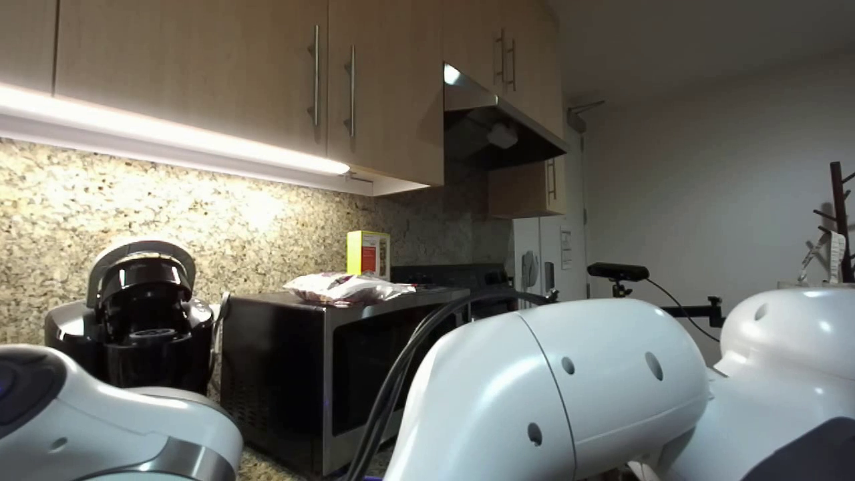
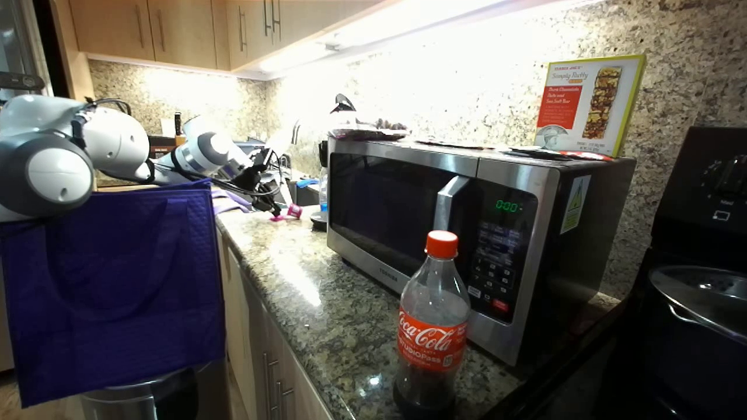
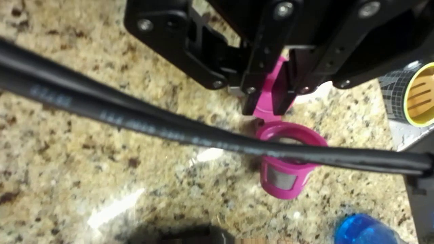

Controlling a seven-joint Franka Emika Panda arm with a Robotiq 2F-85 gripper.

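Observation:
In the wrist view a pink reusable coffee pod with mesh windows lies on the speckled counter, its pink lid swung open. My gripper is over the lid with its black fingers parted. The lid shows in the gap between them; whether either finger touches it I cannot tell. A black cable crosses in front of the pod and hides part of its rim. In exterior view 2 the pod appears small beside the gripper. Exterior view 1 does not show the gripper.
A black coffee maker with its head raised stands left of the microwave. A blue object lies near the pod. A Coca-Cola bottle stands before the microwave. Counter left of the pod is clear in the wrist view.

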